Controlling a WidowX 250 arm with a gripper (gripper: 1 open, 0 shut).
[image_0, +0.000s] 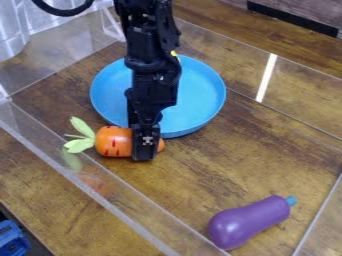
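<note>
The black gripper (144, 142) reaches down from the top onto an orange toy carrot (112, 141) with pale green leaves, its fingertips at the carrot's right part. The arm hides the gap between the fingers and some of the carrot. Behind it lies a blue bowl (201, 98), partly covered by the arm in the middle.
A purple toy eggplant (247, 220) lies at the lower right. Clear plastic walls border the wooden surface, which is otherwise bare to the right. A blue object (8, 240) is at the lower left edge.
</note>
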